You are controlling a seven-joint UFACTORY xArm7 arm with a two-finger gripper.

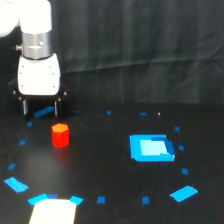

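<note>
A small red block (60, 136) stands on the dark table, left of centre. Above and slightly left of it in the view hangs my gripper (40, 105), a white hand whose two dark fingers are spread wide. Nothing shows between them except a strip of blue tape on the table beyond. The gripper and the block look apart. On the right side lies a blue square (134, 148) with a pale middle.
Small blue tape marks dot the table, with longer strips (184, 193) near the front. A bright pale patch (53, 212) lies at the front left edge. Bare table (100, 150) separates the block from the blue square. A dark curtain hangs behind.
</note>
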